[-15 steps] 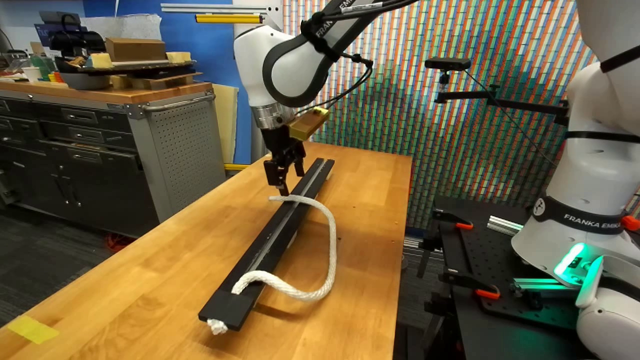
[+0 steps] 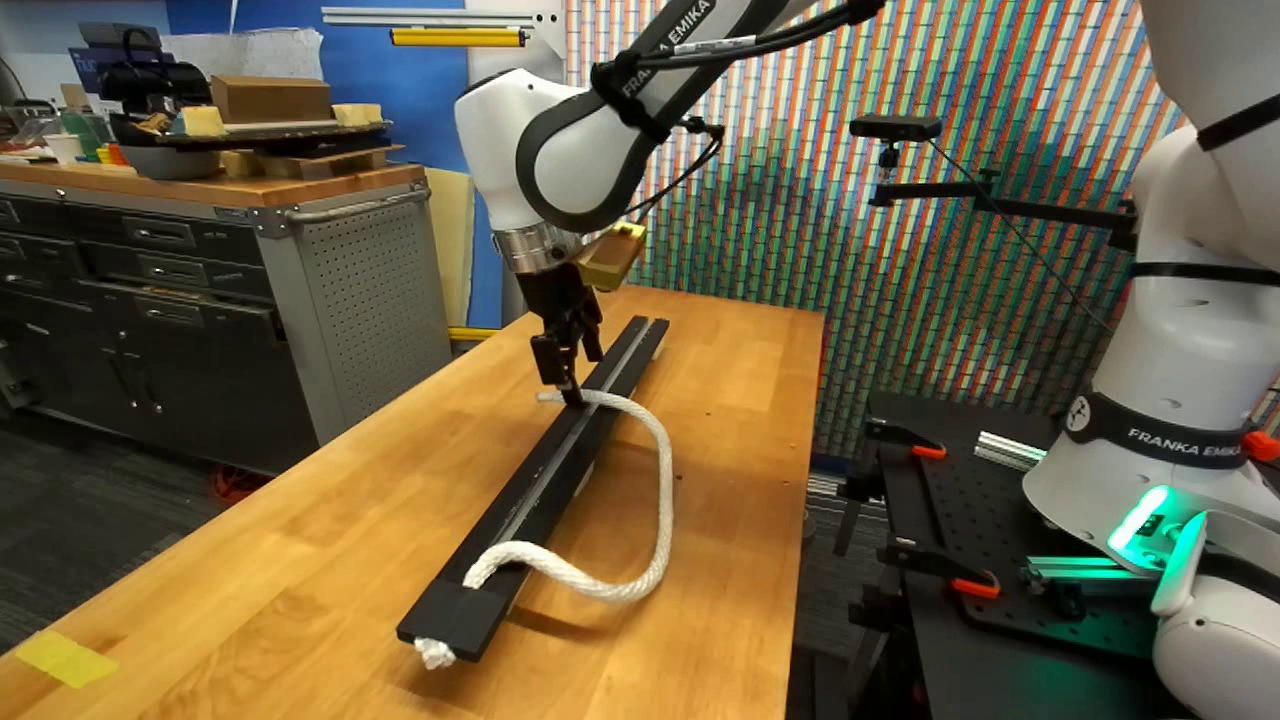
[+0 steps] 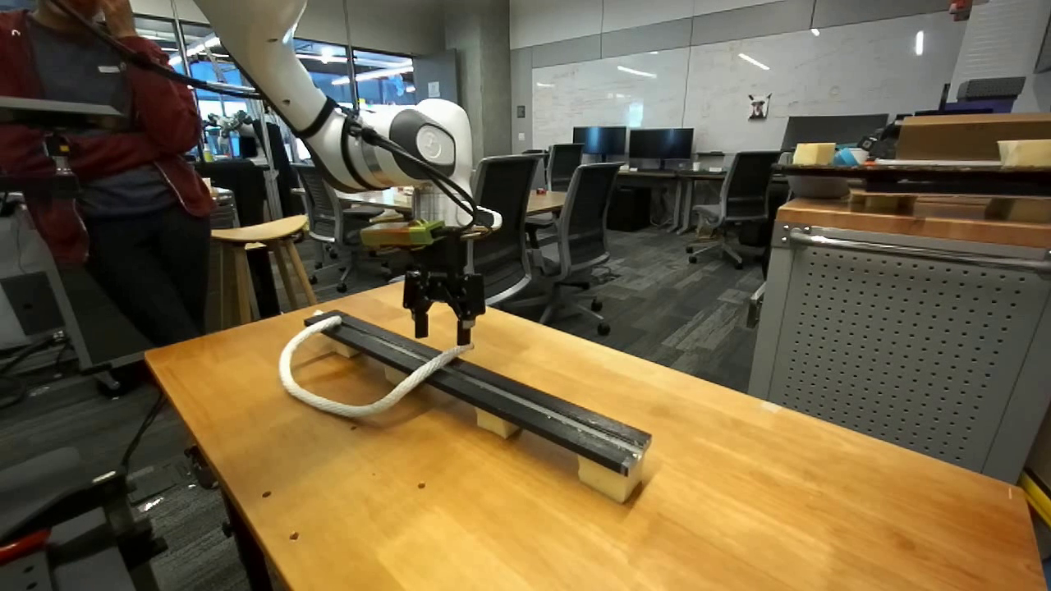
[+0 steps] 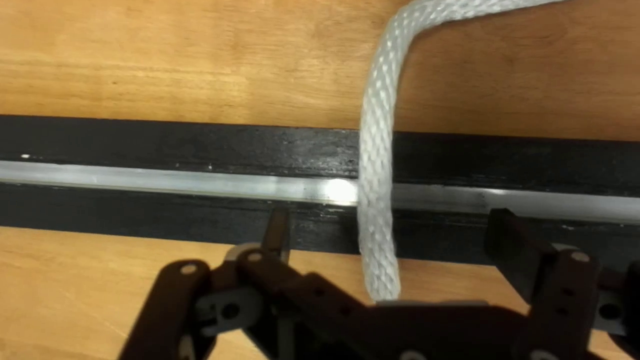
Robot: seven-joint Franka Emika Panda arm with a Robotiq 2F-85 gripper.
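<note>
A white rope (image 2: 663, 504) bows out over the table from one end of a long black rail (image 2: 510, 504), and its free end lies across the rail. Down the rail's middle runs a pale groove (image 4: 144, 180). My gripper (image 3: 443, 335) hangs over the rail by the free end of the rope. In the wrist view the gripper is open, its fingers wide apart on either side of the rope (image 4: 376, 162), touching neither side. The rope's near tip reaches past the rail's edge and partly meets the gripper body in that view.
Pale blocks (image 3: 608, 478) hold the rail above the wooden table (image 3: 768, 492). Bare tabletop lies on both sides of it. My own white arm (image 2: 1152, 360) stands on a black bench to the right, and a tool cabinet (image 2: 360, 288) is at the left.
My gripper has come down slightly, close to the rope's free end. Rope and rail lie as before.
</note>
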